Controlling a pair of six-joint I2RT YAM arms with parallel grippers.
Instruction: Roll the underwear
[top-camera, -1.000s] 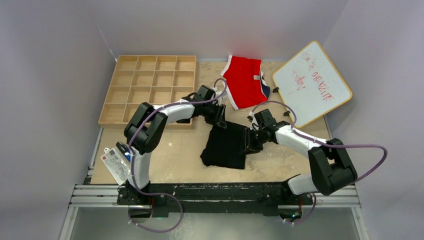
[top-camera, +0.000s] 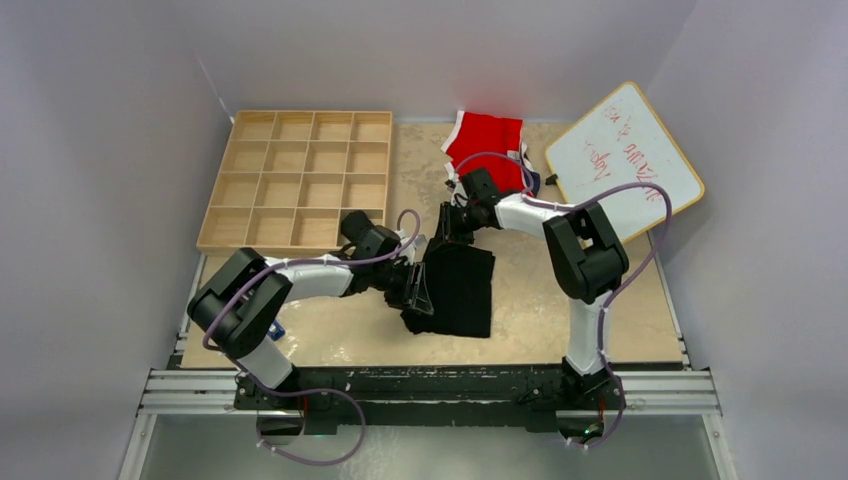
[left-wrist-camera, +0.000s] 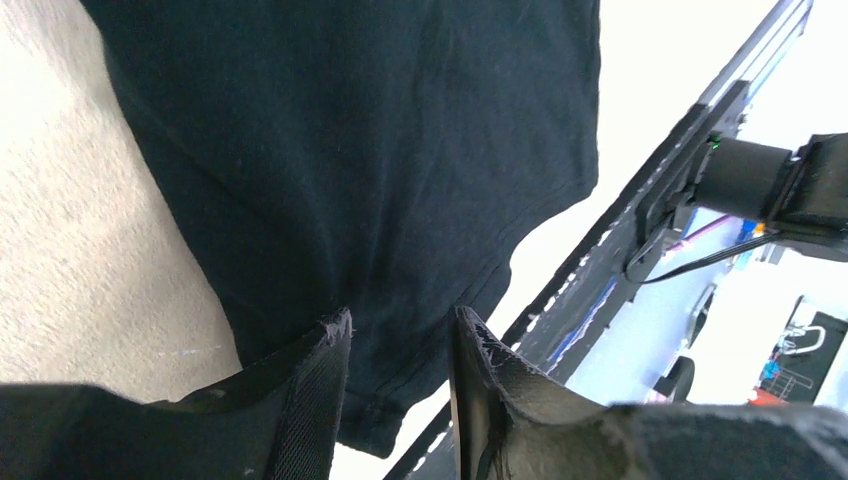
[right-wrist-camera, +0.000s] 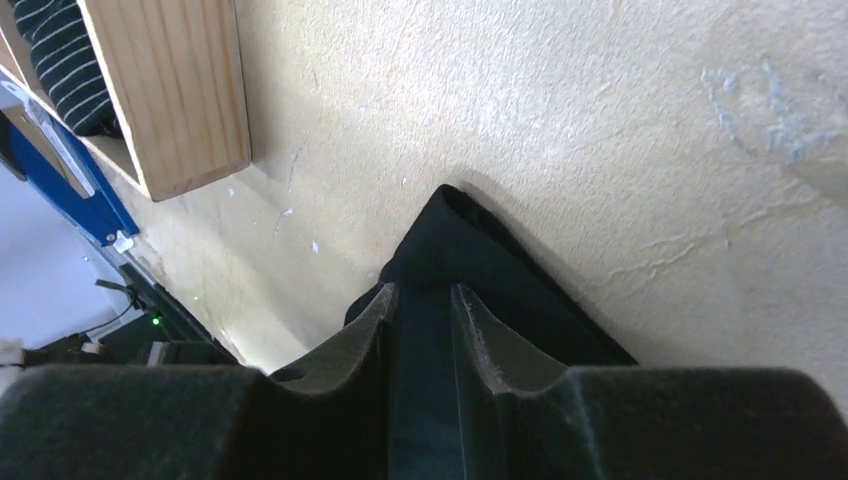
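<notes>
The black underwear (top-camera: 460, 290) lies folded in a rough rectangle on the table, at the centre of the top view. My left gripper (top-camera: 422, 302) is at its left edge near the front corner, its fingers (left-wrist-camera: 322, 375) parted over the dark cloth. At the far left corner is my right gripper (top-camera: 443, 232). Its fingers (right-wrist-camera: 365, 330) stand a narrow gap apart above a raised corner of the underwear (right-wrist-camera: 455, 240). Cloth shows in both gaps, but neither gripper is shut on it. Contact with the cloth cannot be judged.
A wooden compartment box (top-camera: 290, 180) stands at the back left, with a dark rolled item (top-camera: 355, 225) in its front right compartment. Red cloth (top-camera: 490, 145) lies at the back, and a whiteboard (top-camera: 628, 160) at the back right. The table right of the underwear is clear.
My left gripper has come forward from the far left corner to the near left edge. The right has swung back and left from the right edge to the far left corner. The underwear lies in place.
</notes>
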